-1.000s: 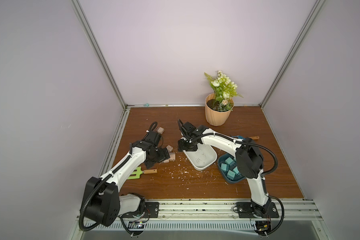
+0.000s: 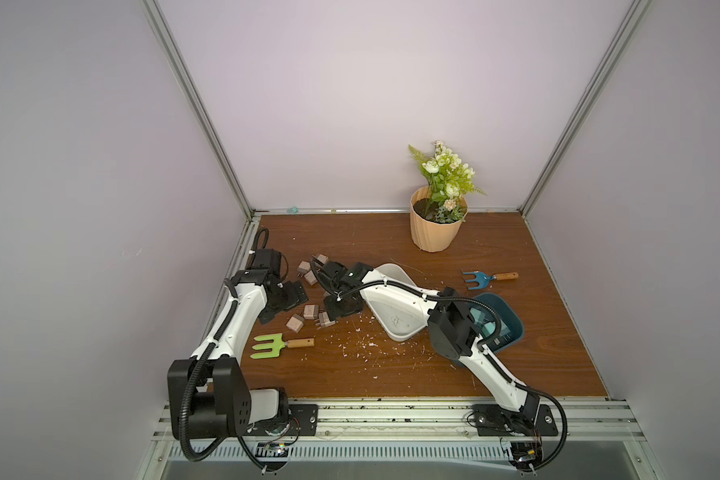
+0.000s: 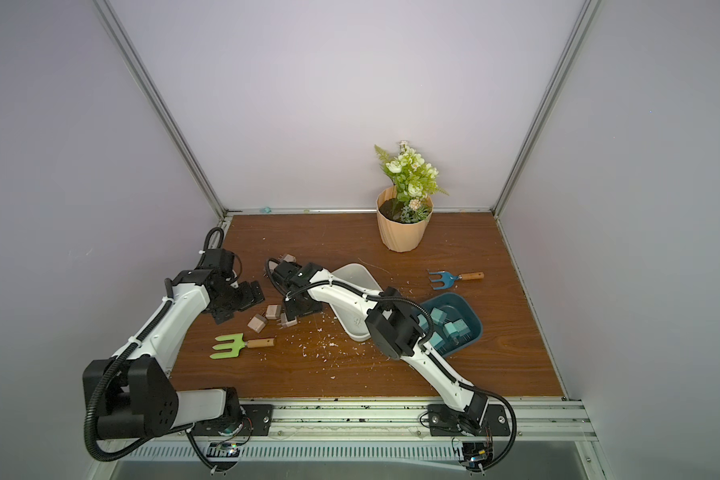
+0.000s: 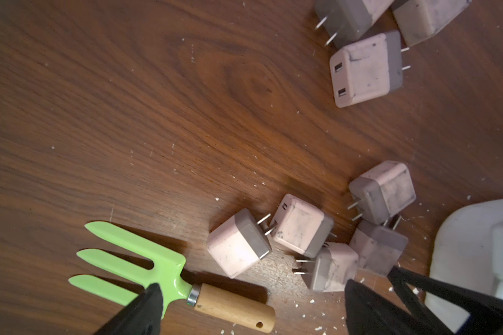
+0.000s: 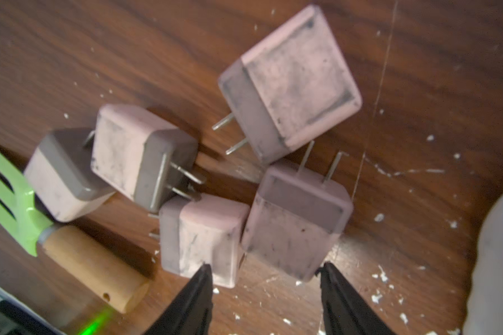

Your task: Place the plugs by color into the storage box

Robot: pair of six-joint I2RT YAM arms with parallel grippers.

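Observation:
Several pink-and-grey plugs [image 4: 300, 224] lie loose on the left half of the table, some touching one another. My right gripper is open over the front cluster, nothing held. Its right fingertip appears close to the lower corner of one plug [image 5: 299, 223]; contact cannot be told. A second plug [image 5: 204, 237] lies just beyond the left fingertip. My left gripper is open and empty, above the table left of that cluster. A white box [image 2: 397, 320] shows empty where visible, partly under the right arm. The teal box [image 3: 470, 340] at right holds several teal plugs [image 3: 453, 329].
A green garden fork [image 2: 272, 345] lies in front of the plugs, and a blue fork [image 2: 480, 280] at the far right. A potted plant [image 2: 434, 232] stands at the back. White crumbs litter the front middle, otherwise clear.
The left gripper has moved left, off the front plugs. My right gripper has travelled left and forward from the white box to those plugs, its arm now crossing the teal box.

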